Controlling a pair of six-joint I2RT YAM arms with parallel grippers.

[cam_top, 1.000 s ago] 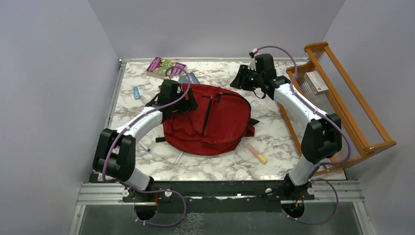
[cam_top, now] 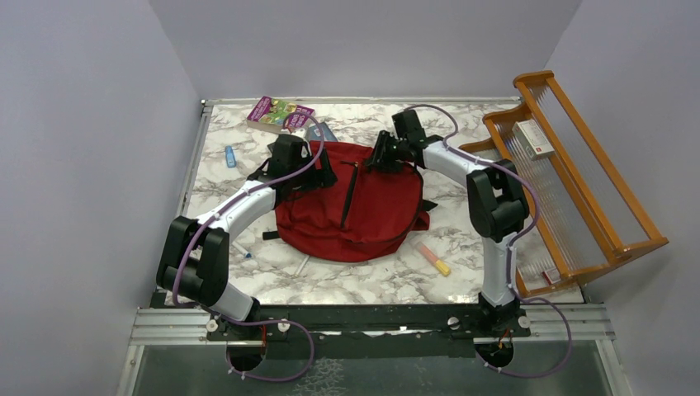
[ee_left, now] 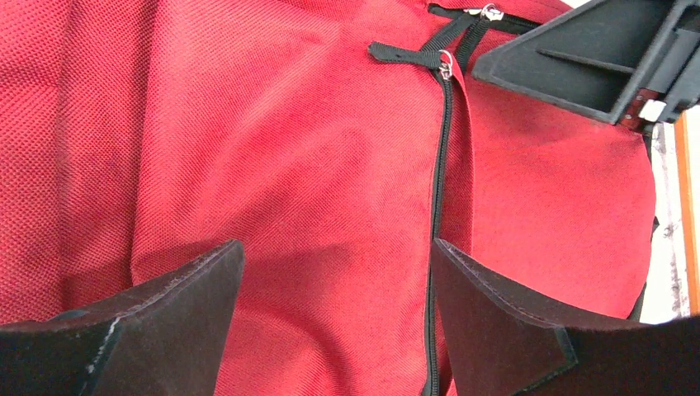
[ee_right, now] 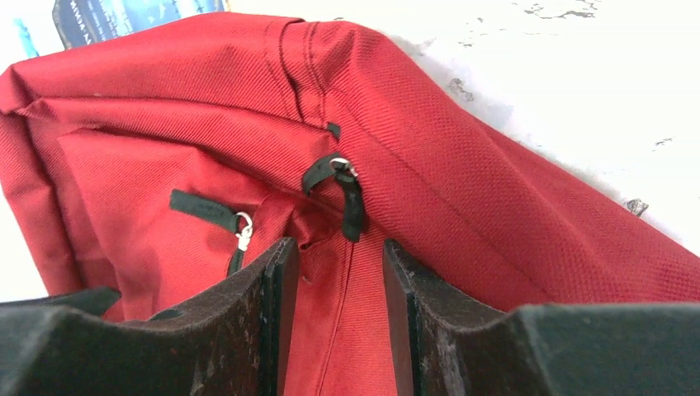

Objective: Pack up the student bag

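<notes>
A red bag point(cam_top: 330, 216) lies flat in the middle of the table. Over its left part my left gripper stands open, with red cloth and a black zipper visible below the gap. My right gripper is open above the bag's upper right edge. Just beyond the gap between its fingers lies a black zipper pull point(ee_right: 352, 210) on a metal slider. A second zipper pull point(ee_right: 203, 209) sits to the left, at the top of the front pocket's zipper point(ee_left: 439, 173). The left wrist view also catches a dark finger of the right gripper at its upper right.
At the back left are a purple and green book point(cam_top: 276, 114) and a blue-grey booklet point(cam_top: 320, 133). A blue item point(cam_top: 230, 157) lies farther left. An orange and yellow stick point(cam_top: 434, 259) rests at front right. On the right leans a wooden rack point(cam_top: 578, 186) holding a white box point(cam_top: 533, 139).
My right gripper has come left and toward the front, from beyond the bag's back right corner to over its upper zipper. The left arm has barely moved; the bag looks unmoved.
</notes>
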